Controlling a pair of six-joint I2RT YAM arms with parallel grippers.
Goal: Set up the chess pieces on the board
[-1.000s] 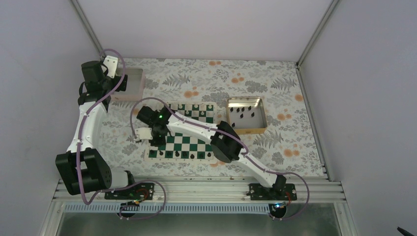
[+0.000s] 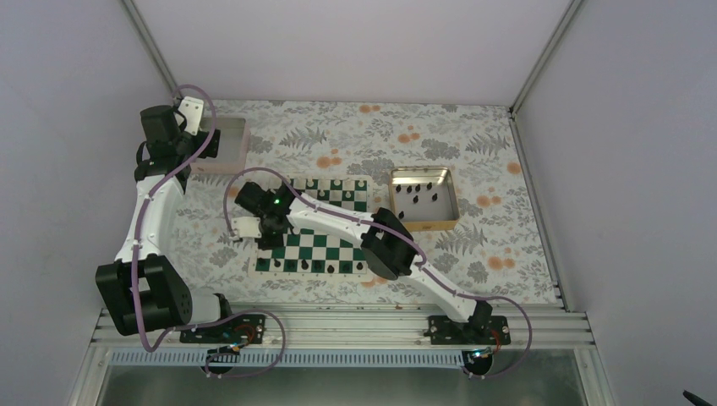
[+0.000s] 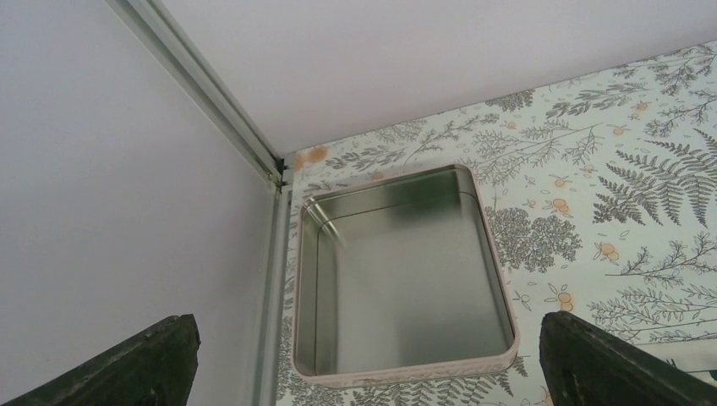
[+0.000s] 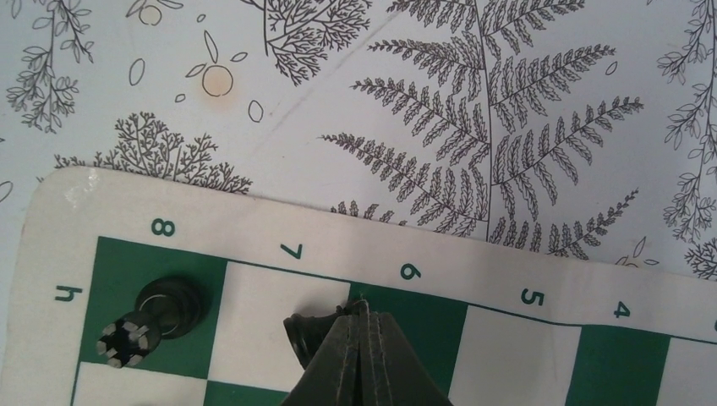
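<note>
The chessboard (image 2: pixel 325 241) lies mid-table with dark pieces along its near and far rows, partly hidden by my right arm. In the right wrist view, my right gripper is shut on a dark chess piece (image 4: pixel 309 334), tilted over the squares beside 7 and 6. A dark rook (image 4: pixel 165 313) stands on the corner square h8. My left gripper is raised at the left, open and empty, above an empty pink-rimmed bin (image 3: pixel 406 279).
A gold tray (image 2: pixel 423 222) holding several dark pieces sits right of the board. The patterned table is clear behind the board and at the far right.
</note>
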